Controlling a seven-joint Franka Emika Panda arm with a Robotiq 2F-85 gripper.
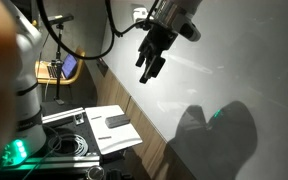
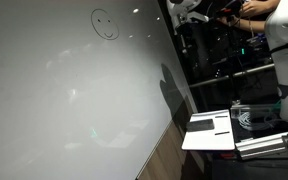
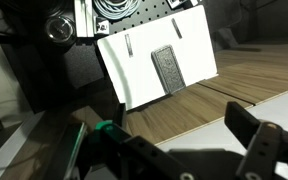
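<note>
My gripper (image 1: 150, 67) hangs high in front of the whiteboard (image 2: 74, 90), well above the low table. In the wrist view its dark fingers (image 3: 262, 150) stand wide apart at the bottom corners, with nothing between them. Below lies a white sheet (image 3: 129, 75) bearing a dark oblong block (image 3: 168, 68), perhaps an eraser. Two thin pen-like sticks (image 3: 128, 44) also rest on the sheet, to either side of the block. A smiley face (image 2: 104, 24) is drawn near the top of the whiteboard.
Coiled cable (image 2: 252, 121) lies beside the sheet. A wooden strip (image 3: 189, 110) runs along the whiteboard's foot. A round item stands on the dark surface. A chair (image 1: 68, 68) and laptop are behind. Air around the gripper is clear.
</note>
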